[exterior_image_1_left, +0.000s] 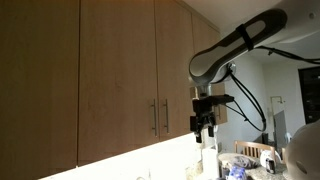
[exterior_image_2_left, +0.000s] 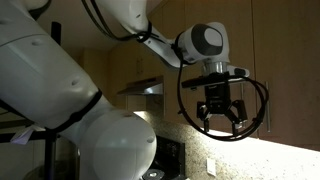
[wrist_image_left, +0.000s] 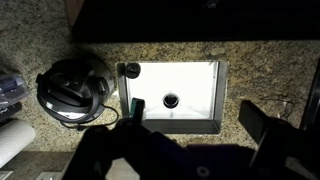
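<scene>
My gripper (exterior_image_1_left: 204, 133) hangs high in front of the wall cabinets, pointing down. In the wrist view the gripper is open, its two dark fingers wide apart and nothing held between them. Far below lies a white sink (wrist_image_left: 190, 80) with a dark round drain. A small teal item (wrist_image_left: 137, 107) shows by the left finger; what it is cannot be told. Left of the sink stands a black and clear kettle-like appliance (wrist_image_left: 75, 88) with a cord. Exterior view 2 also has the gripper (exterior_image_2_left: 224, 147) in front of the cabinets.
Wooden cabinet doors (exterior_image_1_left: 118, 75) with upright metal handles are shut beside the arm. The speckled counter (wrist_image_left: 240, 60) surrounds the sink and is mostly bare on the right. A range hood (exterior_image_2_left: 145, 97) and a round table (exterior_image_1_left: 240, 160) stand farther off.
</scene>
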